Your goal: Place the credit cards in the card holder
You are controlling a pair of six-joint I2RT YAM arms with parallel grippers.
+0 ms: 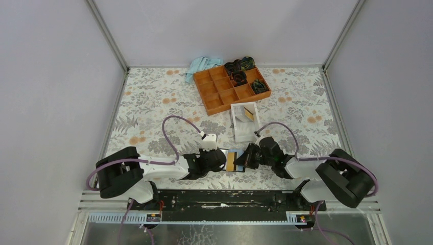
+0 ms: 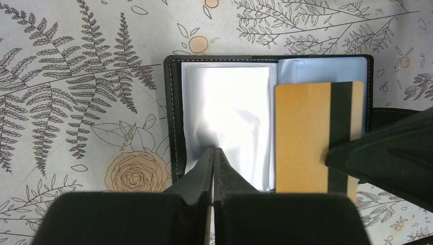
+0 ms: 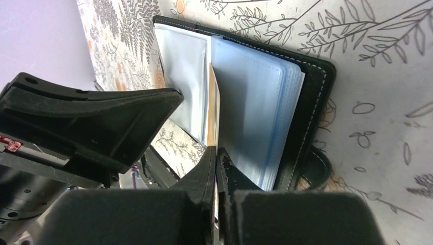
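The card holder (image 2: 173, 112) lies open on the table, dark-edged, with a white sleeve page (image 2: 230, 102) on its left and bluish sleeves (image 3: 255, 97) on its right. Over the right page is a gold card (image 2: 302, 132) with a black stripe. The right wrist view shows this card nearly edge-on, tilted up from the sleeves, its edge running into my right gripper, which is shut on it. My left gripper is shut above the lower part of the white page, nothing visible between its fingers. Whether the card's lower edge enters a sleeve is unclear.
A white box (image 1: 246, 133) behind the holder contains another gold card (image 1: 248, 114). Farther back stand an orange divided tray (image 1: 215, 108) with dark coiled items and a blue cloth (image 1: 203, 63). Table areas left and right are free. Both arms crowd the holder closely.
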